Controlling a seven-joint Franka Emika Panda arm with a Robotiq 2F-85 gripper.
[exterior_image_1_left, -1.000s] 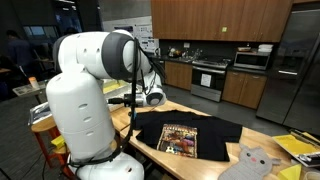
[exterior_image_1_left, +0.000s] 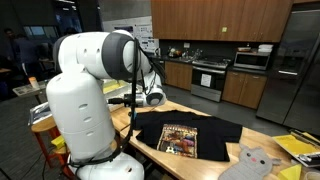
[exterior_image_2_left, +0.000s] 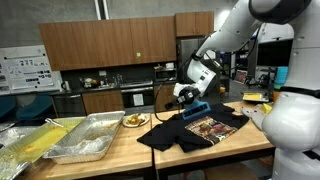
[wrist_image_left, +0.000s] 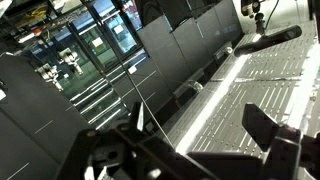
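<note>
My gripper shows at the bottom of the wrist view, its two dark fingers (wrist_image_left: 262, 128) standing apart with nothing seen between them. It faces away from the table, toward the room and bright ceiling lights. In exterior view 2 the gripper (exterior_image_2_left: 160, 98) hangs above the table, small and dark, at the end of the folded white arm (exterior_image_2_left: 205, 55). A black cloth (exterior_image_1_left: 220, 133) lies spread on the wooden table. On it rests a flat, colourful printed piece (exterior_image_1_left: 178, 140). A blue box (exterior_image_2_left: 208, 114) appears on the cloth in exterior view 2.
A grey flat shape (exterior_image_1_left: 252, 163) and yellow items (exterior_image_1_left: 298, 145) lie along the table's right side. Foil trays (exterior_image_2_left: 88, 138) and a plate of small things (exterior_image_2_left: 136, 121) stand on the left in exterior view 2. Bare wood shows between plate and cloth.
</note>
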